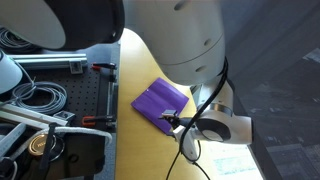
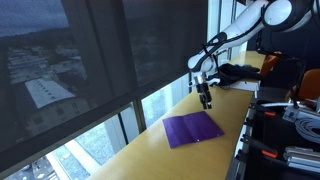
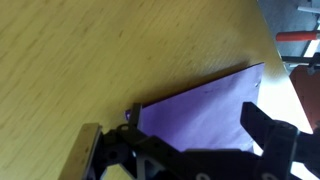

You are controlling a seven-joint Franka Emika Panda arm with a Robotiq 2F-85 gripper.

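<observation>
A purple cloth lies spread on the wooden table, roughly square. In exterior view 2 the same cloth shows a crease across it. My gripper is over the cloth's near edge in exterior view 1, while exterior view 2 puts the gripper above its far side. The wrist view has the gripper open over the cloth, with bare space between its dark fingers. One cloth edge runs slantwise across that view, and the fingers hide part of the fabric.
Bare table stretches to the left of the cloth. A bright window lies beyond the table. Coiled cables and a black cart stand beside the table. A dark blind and window line the table's other side.
</observation>
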